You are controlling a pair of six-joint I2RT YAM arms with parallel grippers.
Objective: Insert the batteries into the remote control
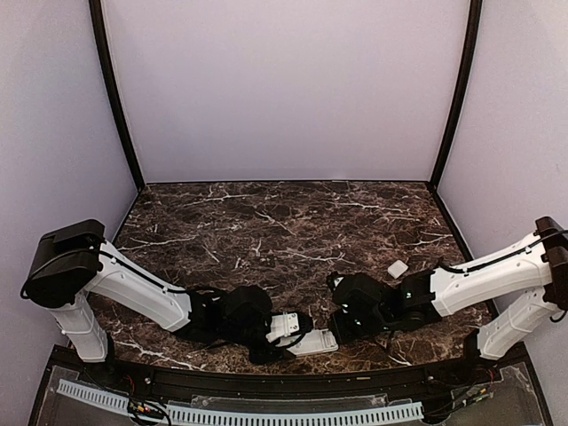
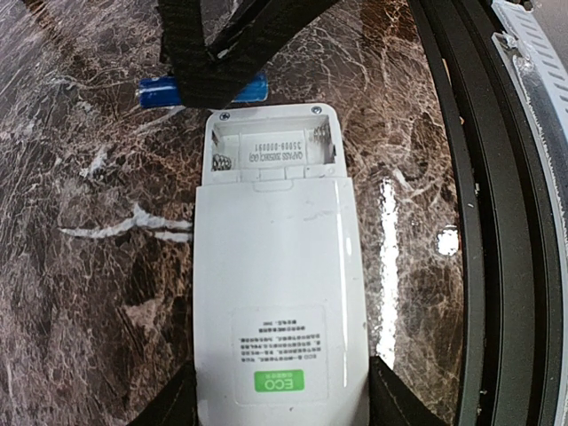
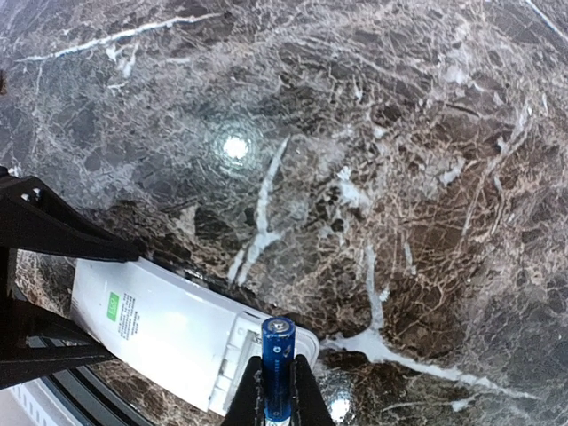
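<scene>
The white remote [image 2: 275,293] lies with its back up and an empty battery compartment [image 2: 266,146] at its far end, springs visible. My left gripper is shut on the remote's near end. My right gripper holds a blue battery [image 3: 277,355] between its fingertips, over the compartment end in the right wrist view; in the left wrist view the battery hangs horizontal just beyond that end. In the top view both grippers meet at the table's front edge, mostly hidden by their dark housings.
A small white object [image 1: 398,268], perhaps the battery cover, lies at the right of the table. The back of the marble table [image 1: 275,222] is clear. A dark rail [image 2: 453,222] runs along the front edge.
</scene>
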